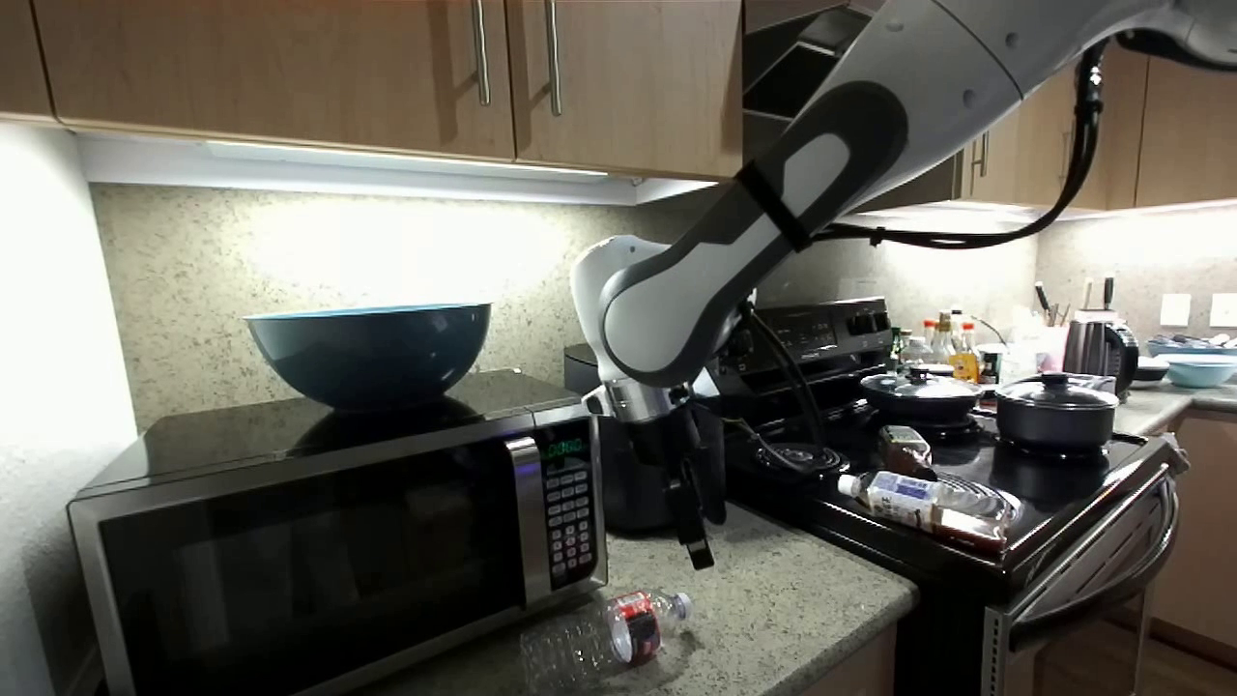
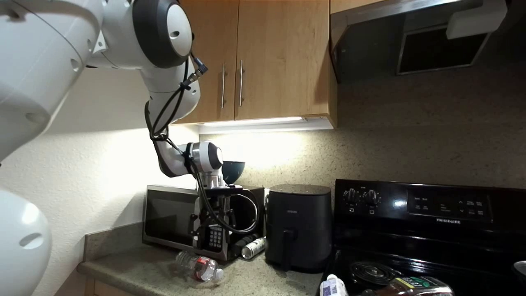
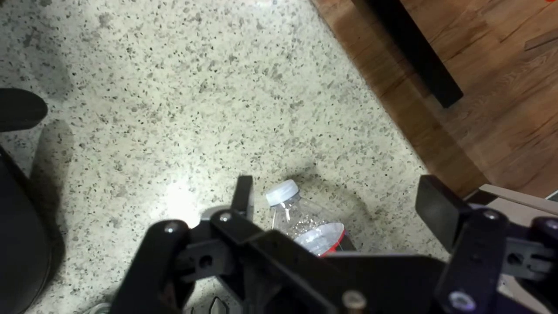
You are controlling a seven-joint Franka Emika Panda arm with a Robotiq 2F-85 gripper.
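Observation:
A clear plastic bottle (image 1: 591,642) with a red label and white cap lies on its side on the counter in front of the microwave (image 1: 336,545). Exterior view 2 shows the same bottle (image 2: 197,266) below the arm's end. My gripper is open, its two fingers wide apart and nothing held between them. From the wrist, the bottle's cap and neck (image 3: 293,206) appear below the gap between the fingers, while the gripper body hides the rest. In exterior view 1 the gripper (image 1: 699,557) hangs above the counter, clear of the bottle.
A black air fryer (image 2: 298,227) stands right of the microwave, with a can (image 2: 254,247) lying between them. A blue bowl (image 1: 371,354) sits on the microwave. Bottles (image 1: 928,505) lie on the stove. Bare counter (image 1: 789,586) extends to the front edge.

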